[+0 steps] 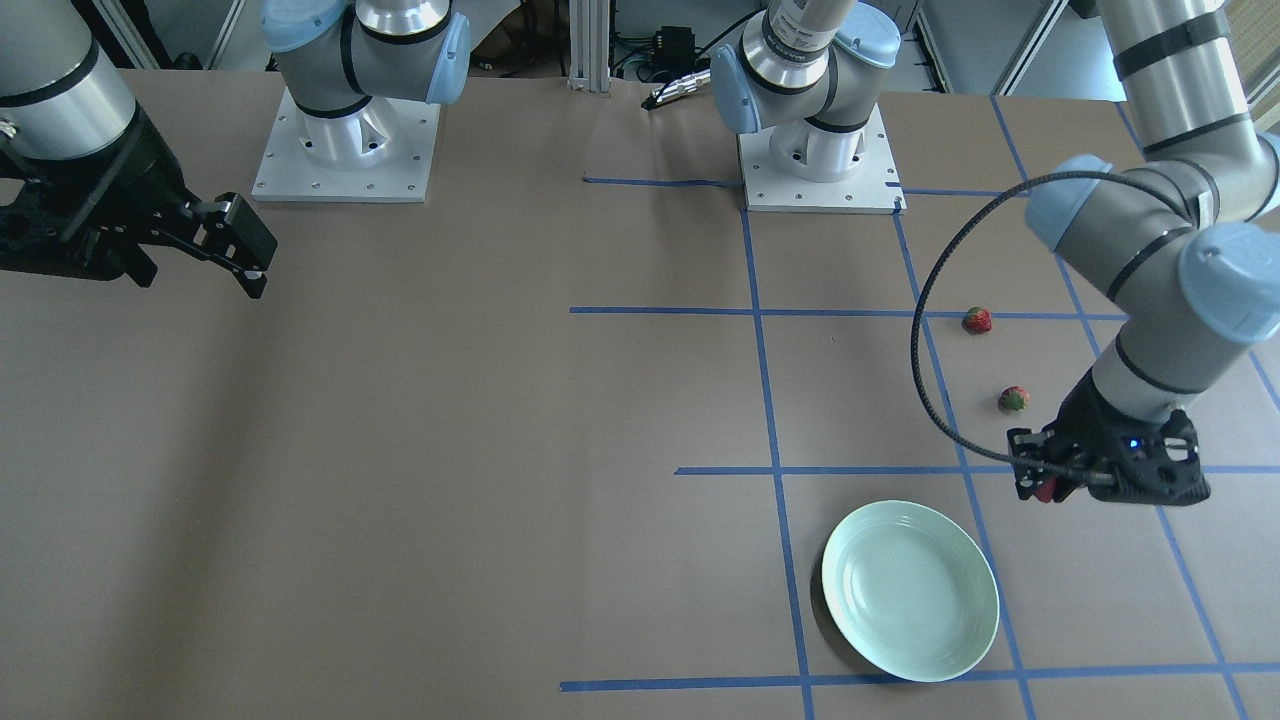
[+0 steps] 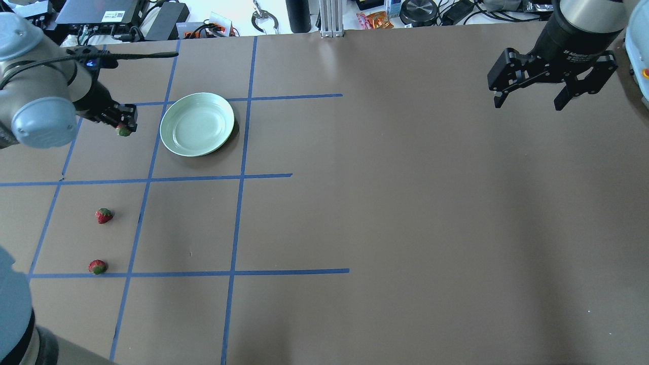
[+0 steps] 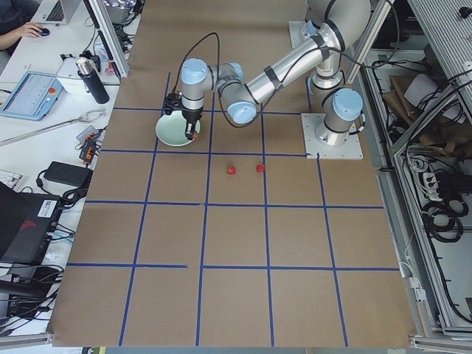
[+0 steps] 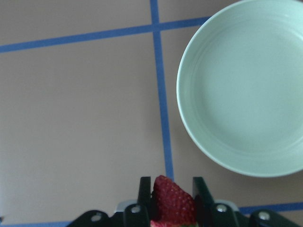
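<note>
My gripper is shut on a red strawberry (image 4: 173, 204), held above the table beside the pale green plate (image 4: 246, 85), which fills the upper right of the left wrist view. In the front view the gripper (image 1: 1046, 480) hangs behind and right of the plate (image 1: 909, 590); in the top view the held strawberry (image 2: 123, 130) is left of the plate (image 2: 196, 124). Two more strawberries lie on the table: one (image 1: 976, 320) farther back, the other (image 1: 1012, 398) nearer the gripper.
Other robot arms (image 1: 120, 216) stand at the left and back of the front view. Blue tape lines grid the tan table (image 1: 480, 480). The middle of the table is clear.
</note>
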